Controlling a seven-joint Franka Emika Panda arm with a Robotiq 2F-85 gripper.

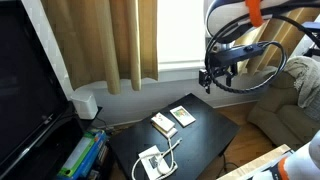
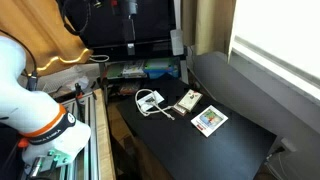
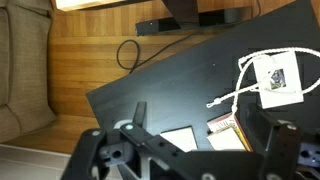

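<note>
My gripper stands open above the black table, its two fingers apart with nothing between them. In exterior view 1 the gripper hangs high over the table's far right side, clear of the objects. A white cord lies looped on the table, partly across a white card with a dark picture. Close by lie a small cream-and-red box or booklet and a flat white-edged picture card. In the wrist view both are partly hidden behind the gripper.
Colourful boxes or books stand beside the table at the left, near a dark screen. Curtains and a window lie behind. A wooden ledge runs beside the arm's base. Much of the tabletop is bare.
</note>
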